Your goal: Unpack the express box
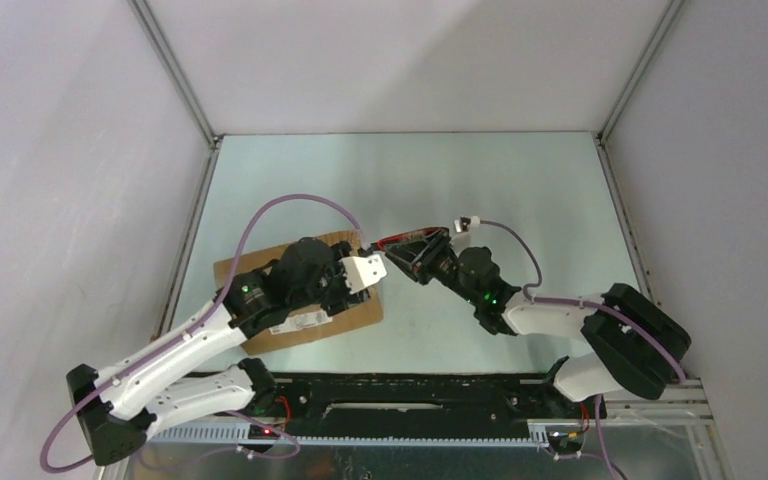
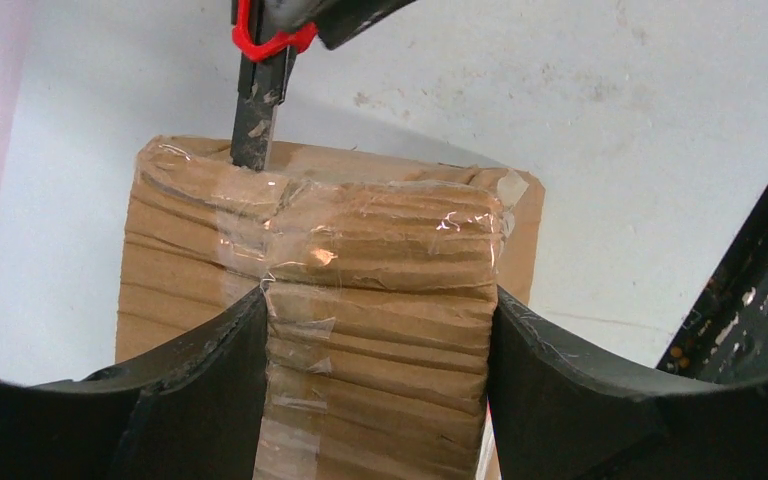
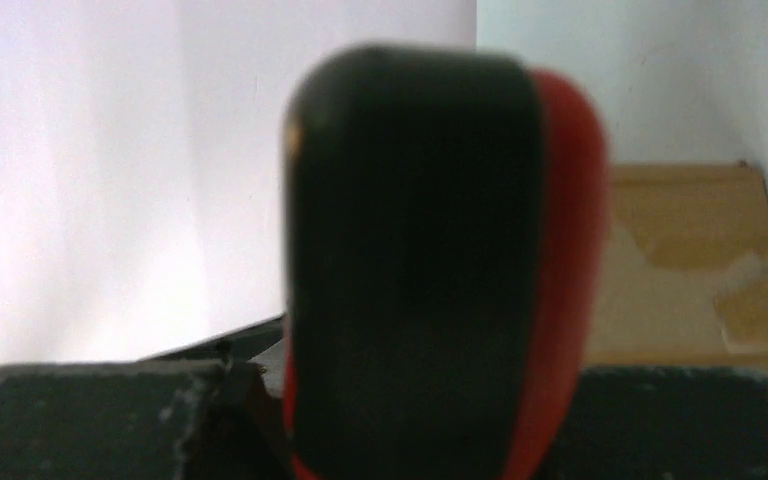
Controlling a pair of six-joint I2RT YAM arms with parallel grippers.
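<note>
In the left wrist view, the cardboard box [image 2: 380,250] shows creased, taped cardboard between the fingers of my left gripper, which press on it from both sides. A dark blade [image 2: 255,120] with a red collar points down into the box's upper edge; its tip is hidden there. The black-and-red handle [image 3: 415,260] of this cutter stands between the fingers of my right gripper, which are apart around it. From the top, the box [image 1: 360,318] lies partly under my left arm, a white label [image 1: 301,322] on it. The cutter [image 1: 407,238] reaches towards its right end.
The pale table [image 1: 500,180] is clear behind and to the right of the box. White walls [image 1: 60,150] close in the sides and back. Both arms meet closely above the box's right end, with purple hoses [image 1: 305,197] looping over them.
</note>
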